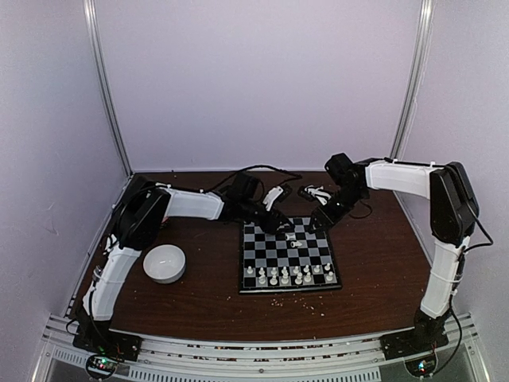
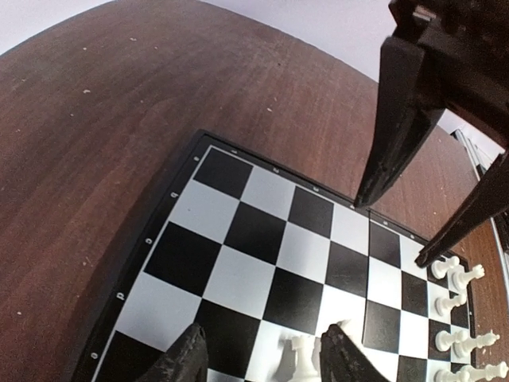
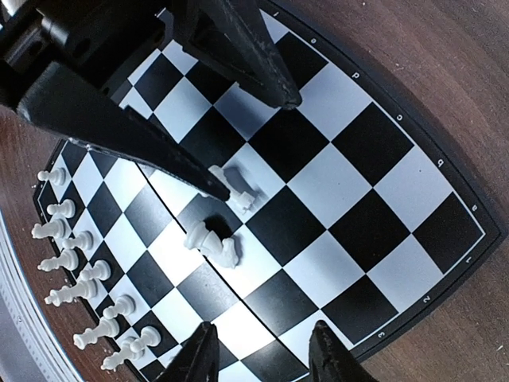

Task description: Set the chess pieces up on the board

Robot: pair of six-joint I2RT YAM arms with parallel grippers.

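The chessboard (image 1: 270,259) carries white pieces standing in rows along its near side (image 1: 284,278). Two white pieces lie on their sides mid-board, one (image 3: 215,247) near the centre and a smaller one (image 3: 238,195) beside it. My left gripper is open low over the board, with a white piece just beyond its fingertips; in the right wrist view its black fingers hang above the smaller piece. My right gripper is over the board to the right, fingers apart with nothing seen between them.
A white bowl (image 1: 164,264) stands on the wooden table left of the board. The two arms' wrists are close together over the board's far half. The table (image 1: 382,278) right of the board is clear.
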